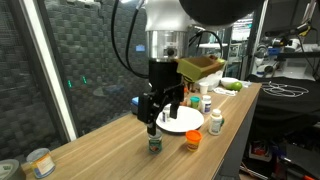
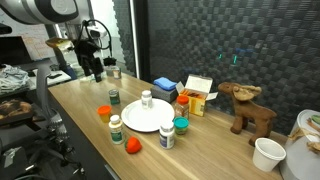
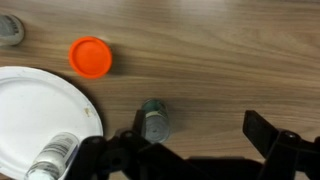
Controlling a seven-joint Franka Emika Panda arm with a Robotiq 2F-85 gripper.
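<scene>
My gripper stands open above the wooden table, with nothing held between its widely spread fingers. In the wrist view a small can appears within the gap, close to the left finger and partly covered by the gripper's body. Exterior view 1 has this dark green can upright on the table, below the lowered gripper. From the other side, the can stands to the right of and below the gripper. An orange cup sits near it.
A white plate carries a white bottle beside the can. Around it stand a pill bottle, a tomato and a green-lidded jar. A toy moose is farther off. Table left of the can is clear.
</scene>
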